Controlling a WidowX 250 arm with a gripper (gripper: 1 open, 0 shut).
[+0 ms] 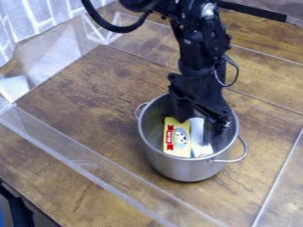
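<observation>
A steel pot (175, 165) with two side handles stands on the wooden table. Inside it lie a yellow-and-white carton (176, 137) with a red label and a white object (203, 148) beside it. The black gripper (199, 108) reaches down from above into the back of the pot, over these items. Its fingertips are dark against the pot's shadowed inside, so whether anything is between them cannot be made out.
Bare wooden table (83, 106) spreads left of the pot and behind the arm. Clear plastic edging runs along the front left and upper left. A black cable loops overhead.
</observation>
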